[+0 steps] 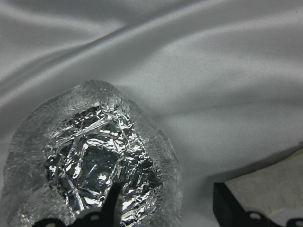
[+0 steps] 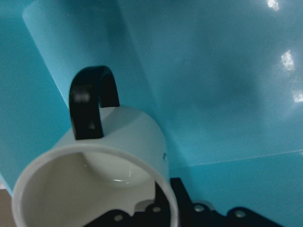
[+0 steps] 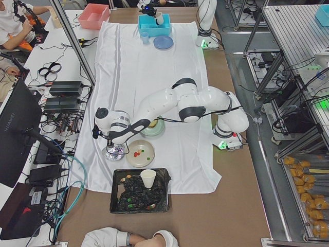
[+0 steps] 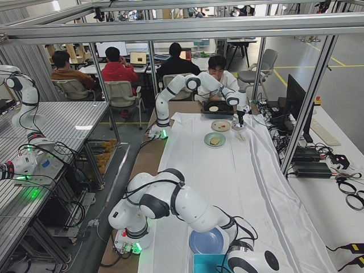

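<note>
My left gripper stands open above a crumpled foil dish (image 1: 94,161), a pale flat piece (image 1: 270,184) lying at its right in the left wrist view. My right gripper is shut on a white mug (image 2: 137,127) with a black handle, over the blue bin (image 2: 227,94). In the camera left view a beige plate (image 3: 133,160) with small red and green pieces and a green plate (image 3: 154,131) lie near the left arm.
A black lined tray (image 3: 123,203) holds a white cup (image 3: 148,177). A blue plate (image 3: 163,42) and small blue cup (image 3: 145,38) lie by the bin. The cloth's middle is clear.
</note>
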